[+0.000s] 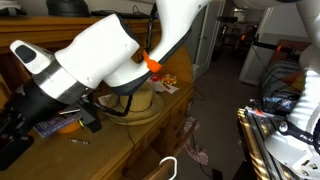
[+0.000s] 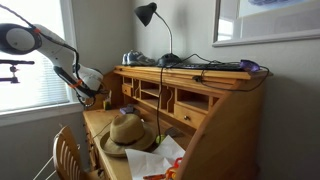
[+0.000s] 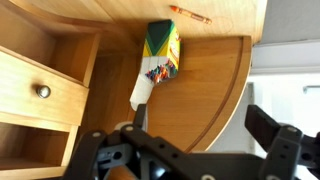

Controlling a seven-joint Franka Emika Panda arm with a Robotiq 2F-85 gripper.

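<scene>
In the wrist view, a green and yellow box, apparently of crayons, lies on the wooden desk with a white flap or side toward me. A small orange stick, like a crayon, rests beyond it. My gripper is open, its two dark fingers wide apart with nothing between them. The box is ahead of the fingers, a little left of the gap's middle, and apart from them. In exterior view 1 the box is partly hidden behind the arm, and the gripper is largely cut off at the left edge.
A straw hat sits on the desk, with papers and red-orange scissors nearby. Wooden cubbies line the back. A small drawer with a round knob stands left in the wrist view. A lamp rises above the shelf.
</scene>
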